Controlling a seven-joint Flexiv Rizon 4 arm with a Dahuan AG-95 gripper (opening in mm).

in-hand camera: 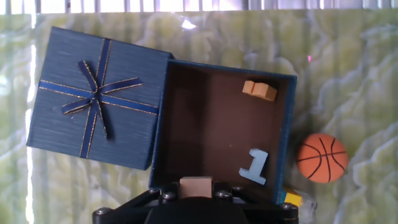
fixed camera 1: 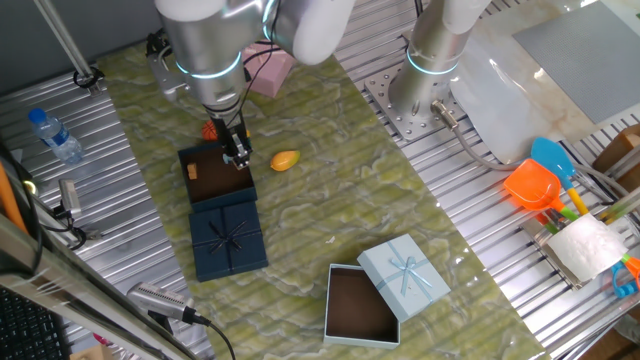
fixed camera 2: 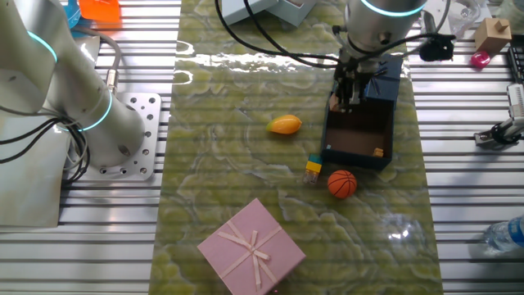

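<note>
A tan block point(in-hand camera: 196, 186) sits between the fingertips of my gripper, which appears shut on it at the bottom of the wrist view. Below it lies the open dark blue box point(in-hand camera: 290, 124) with a brown inside. In that box are a small orange piece point(in-hand camera: 260, 91) near one corner and a light blue number 1 point(in-hand camera: 254, 167) near the wall. From exterior view 1, my gripper point(fixed camera 1: 238, 157) hangs over the box's edge on the mango's side. Against the box rests its dark blue lid point(in-hand camera: 127, 118) with a ribbon bow.
Beside the box are a small basketball point(fixed camera 2: 341, 184), a yellow and teal block point(fixed camera 2: 313, 168) and a mango point(fixed camera 2: 285, 124). A pink gift box point(fixed camera 2: 252, 246) and an open light blue box point(fixed camera 1: 362, 305) with its lid point(fixed camera 1: 404, 277) stand farther off. Mid-mat is clear.
</note>
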